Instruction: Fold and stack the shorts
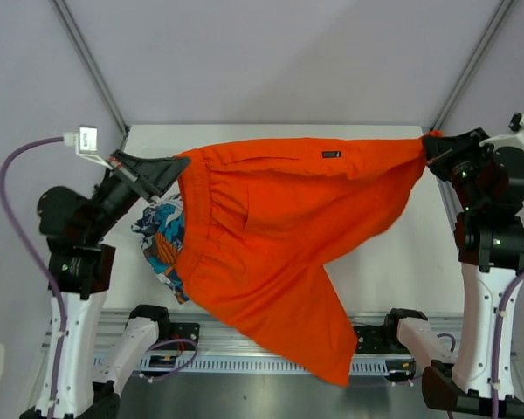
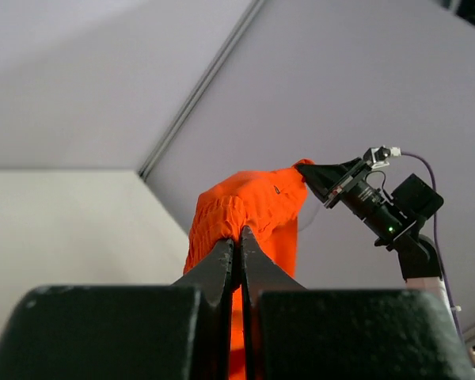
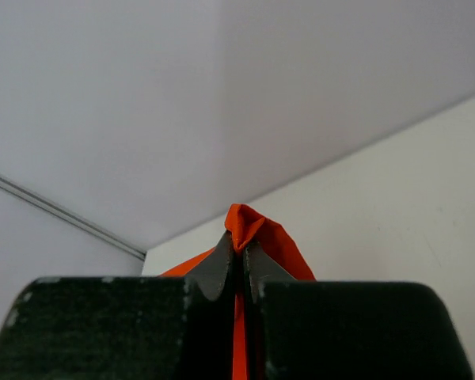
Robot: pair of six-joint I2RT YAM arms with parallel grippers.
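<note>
Orange shorts (image 1: 262,218) hang spread in the air between both grippers, waistband down the left side, with a small dark label along the top, one leg dangling past the table's front edge. My left gripper (image 1: 179,164) is shut on their upper left corner; in its wrist view the cloth (image 2: 226,210) rises from the closed fingertips. My right gripper (image 1: 430,144) is shut on the upper right corner, with orange fabric (image 3: 273,241) at its fingertips.
A bundle of blue patterned cloth (image 1: 157,244) is partly hidden behind the shorts at the table's left. The white table (image 1: 393,271) is bare on the right. Walls stand at the back and sides.
</note>
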